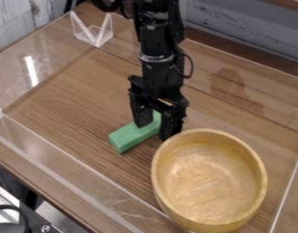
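Observation:
My black gripper [158,115] is low at the centre, open, over the far end of a green block [134,134] that lies on the wooden table [60,109]. The gripper's fingers are dark, and whether they touch the block is unclear. A cream oval bowl [206,182] lies right beside them at the lower right, its rim close to the right finger.
A clear plastic object [93,30] stands at the back left. The table is mostly bare to the left and right. A dark cable shows at the lower left edge.

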